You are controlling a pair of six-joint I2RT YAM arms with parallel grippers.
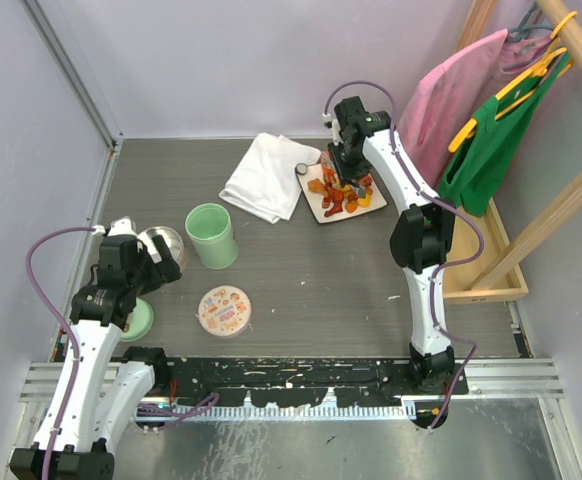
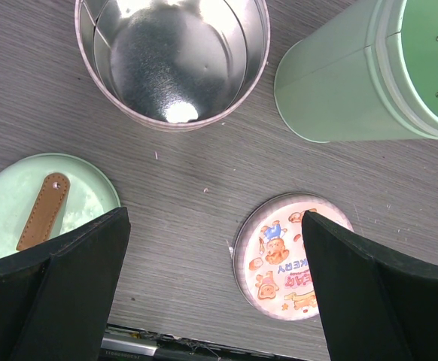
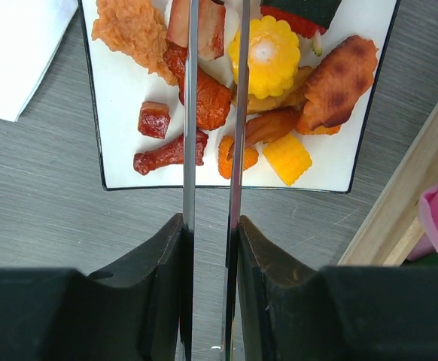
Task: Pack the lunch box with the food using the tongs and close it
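My right gripper is over the square plate of food (image 3: 114, 105), holding metal tongs, their two long arms part open and reaching across chicken pieces, sausage and yellow corn (image 3: 264, 56); their tips run out of the top of the right wrist view. My left gripper stands open at the left, above a steel container (image 2: 174, 68), a green container (image 2: 324, 90), a green lid with a leather tab (image 2: 83, 195) and a printed round lid (image 2: 279, 263).
A white cloth (image 1: 266, 175) lies left of the plate. A wooden rack (image 1: 491, 285) with pink and green garments stands on the right. The middle and front right of the table are clear.
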